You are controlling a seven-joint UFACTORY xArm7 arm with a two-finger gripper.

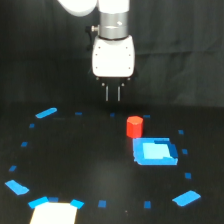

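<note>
High over the back of the dark table hangs my gripper [112,95], below its white hand [113,58]. Its two thin dark fingers point down and stand apart, with only dark background between them, so it is open. A red cylinder-like block [134,127] rests on the table, below and to the right of the gripper. Just in front of the block sits a blue open box [172,160] with a pale interior. The block is outside the box, close to its back left corner.
Blue tape strips lie at the left back [46,113], left front [17,187] and right front [186,198]. Several small blue marks dot the table. A pale object [53,213] is cut off at the bottom edge. The table's middle left is clear.
</note>
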